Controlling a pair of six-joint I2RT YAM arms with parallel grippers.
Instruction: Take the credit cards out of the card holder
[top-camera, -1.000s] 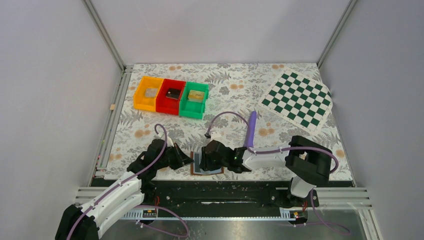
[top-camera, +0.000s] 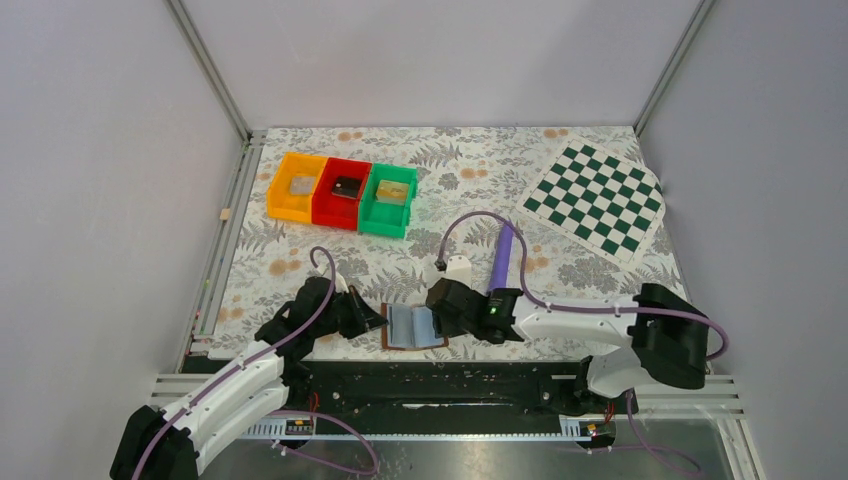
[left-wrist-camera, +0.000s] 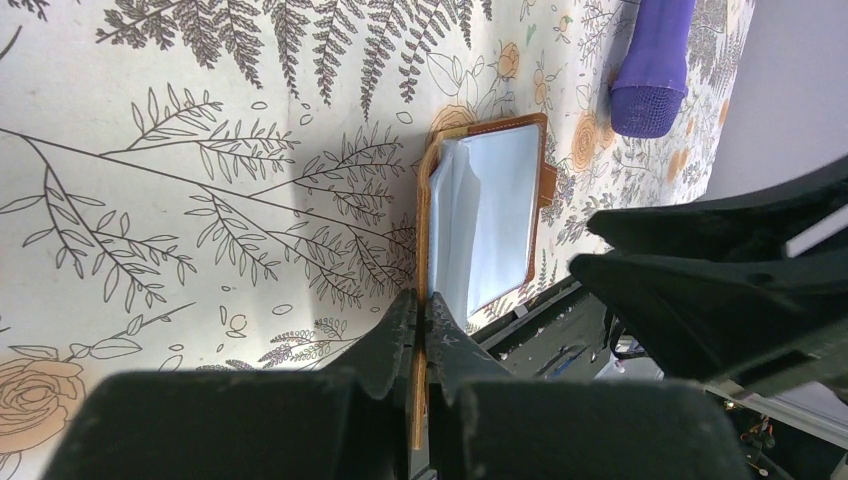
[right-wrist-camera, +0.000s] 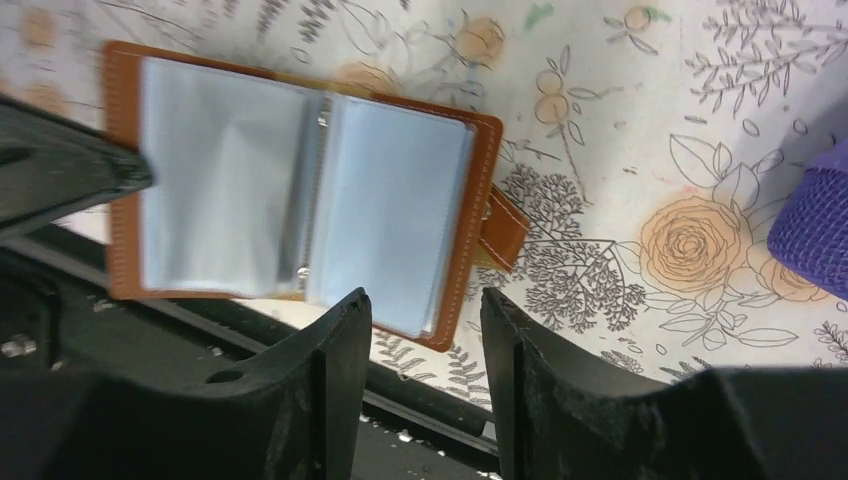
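The card holder (top-camera: 399, 328) lies spread open near the table's front edge, its brown cover around pale bluish sleeve pages. In the right wrist view both its left page (right-wrist-camera: 225, 180) and right page (right-wrist-camera: 395, 190) show plain, with a binding strip between them; no card stands out. My left gripper is shut on the holder's left cover edge, a thin brown strip showing between its fingers. Over the holder's right side, my right gripper is part open with nothing between its fingertips. In the top view its arm covers part of the right page.
Yellow (top-camera: 289, 206), red (top-camera: 334, 212) and green (top-camera: 384, 221) bins stand at the back left, each with a small item inside. A purple microphone (top-camera: 502, 258) lies right of the holder. A green-and-white checkered board (top-camera: 597, 200) is at the back right.
My right gripper has moved right across the holder, uncovering more of it. The left page, dark grey before, now looks pale blue. My left gripper has stayed in place.
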